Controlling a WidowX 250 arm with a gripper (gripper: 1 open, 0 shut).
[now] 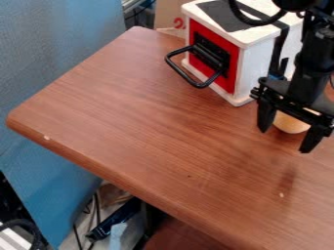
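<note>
My black gripper [283,135] hangs at the right side of the table, its two fingers pointing down and spread apart. A pale, light wooden-looking round object [291,122] sits behind and between the fingers, partly hidden by them; whether they touch it I cannot tell. A white box with a red front [214,70] and a black handle stands at the back of the table, left of the gripper.
The wooden table [144,137] is clear across its middle and left. Its left edge drops to a floor with cables and bags. A blue panel [53,78] stands on the left, and a cardboard box [169,16] is behind.
</note>
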